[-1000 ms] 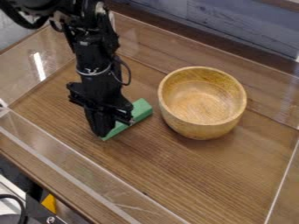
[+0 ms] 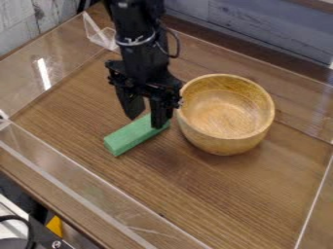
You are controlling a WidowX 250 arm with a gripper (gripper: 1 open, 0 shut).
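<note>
My gripper [image 2: 143, 112] hangs from the top centre over the table, dark, with its fingers open. Just below it a green block [image 2: 136, 134] lies flat on the wooden surface, angled from lower left to upper right. I cannot tell whether the fingers touch it.
A large empty wooden bowl [image 2: 225, 114] stands to the right, close beside the gripper and the green block. The wooden table [image 2: 208, 204] is clear at the front and far left. Its edges show at upper left, lower left and along the right.
The gripper has moved up and back, away from the front of the green block, uncovering more of it. The block and bowl look unmoved.
</note>
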